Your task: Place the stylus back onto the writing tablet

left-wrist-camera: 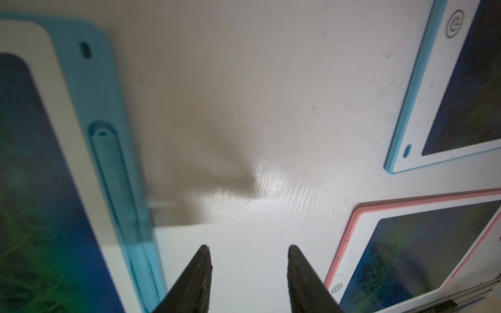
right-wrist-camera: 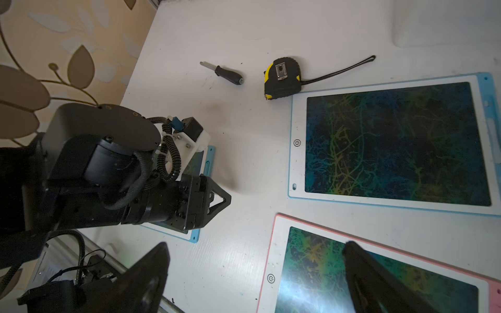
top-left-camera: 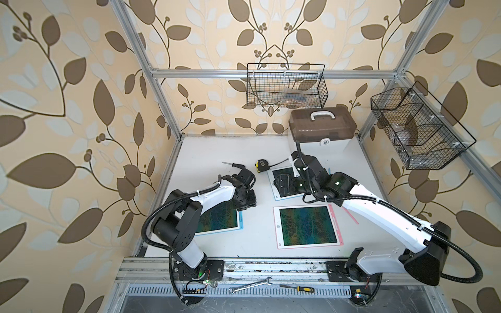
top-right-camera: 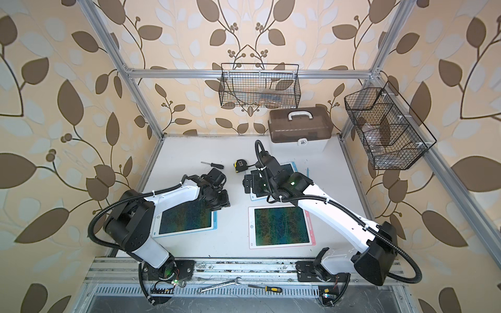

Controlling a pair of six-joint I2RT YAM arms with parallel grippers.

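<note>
My left gripper hangs over the table just past the right edge of the left blue tablet (left-wrist-camera: 41, 172), fingers apart with bare table between them. A blue stylus (left-wrist-camera: 115, 187) appears to lie in that tablet's side slot. My right gripper, fingers wide apart and empty, is raised over the middle tablets: the blue one (right-wrist-camera: 396, 146) at the back and the pink one (right-wrist-camera: 318, 266) in front. In the top left view a pink stylus (top-left-camera: 350, 216) lies on the table right of the pink tablet.
A tape measure (right-wrist-camera: 281, 78) and a screwdriver (right-wrist-camera: 228, 74) lie behind the tablets. A lidded box (top-left-camera: 321, 130) stands at the back right. Wire baskets (top-left-camera: 287, 88) hang on the frame. The back left of the table is clear.
</note>
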